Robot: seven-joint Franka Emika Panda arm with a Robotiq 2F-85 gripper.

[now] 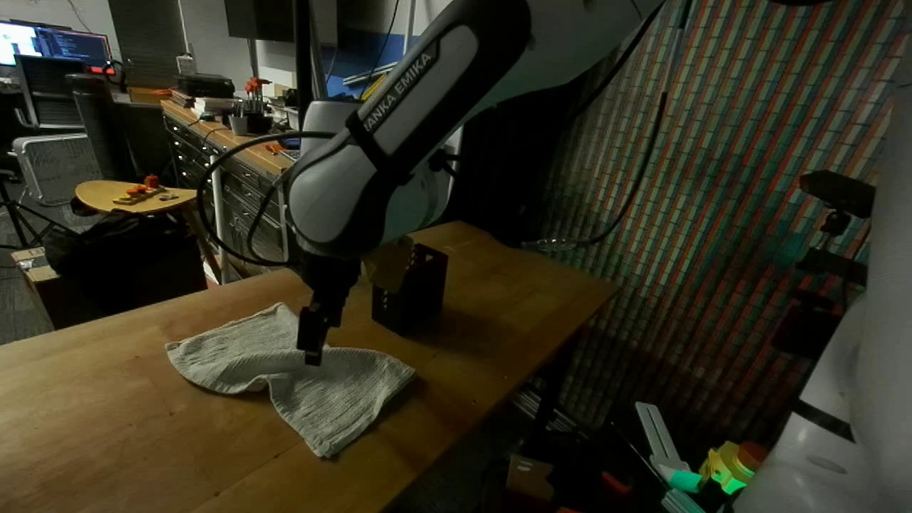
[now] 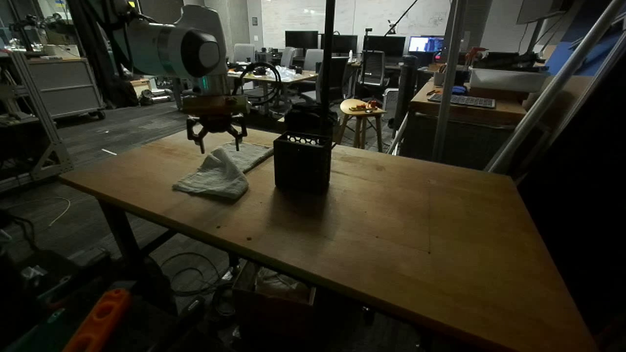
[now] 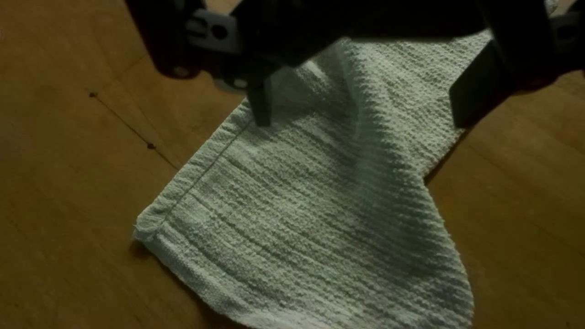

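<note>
A pale ribbed cloth point(image 1: 333, 397) lies rumpled on the wooden table, with a raised fold across its middle. In exterior view 2 the same cloth point(image 2: 220, 176) peaks towards the left of the black basket. My gripper point(image 2: 220, 146) hangs over the cloth with its two fingers spread wide and nothing between them. From the wrist, the cloth point(image 3: 307, 219) fills the middle of the view, a hemmed corner pointing left. The gripper spans the raised fold, one finger on either side; whether the fingertips touch the fabric I cannot tell.
A black perforated basket point(image 2: 302, 164) stands upright on the table point(image 2: 411, 234), close to the cloth. Bare tabletop stretches widely to its right in exterior view 2. The table's edge runs not far from the cloth.
</note>
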